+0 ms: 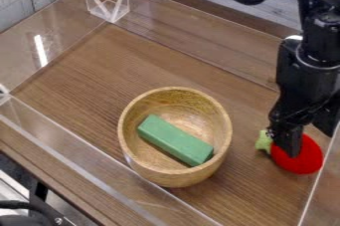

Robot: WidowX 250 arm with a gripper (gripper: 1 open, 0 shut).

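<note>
A wooden bowl sits at the lower middle, with a green block lying in it. To its right on the table lies a red object with a small pale green part at its left end. The black gripper hangs just above the red object at the right edge, partly covering it. It appears open; whether its fingertips touch the object is hard to tell.
A clear plastic piece stands at the upper left near the table's edge. The middle and back of the wooden table are clear. Dark cables show at the lower left corner.
</note>
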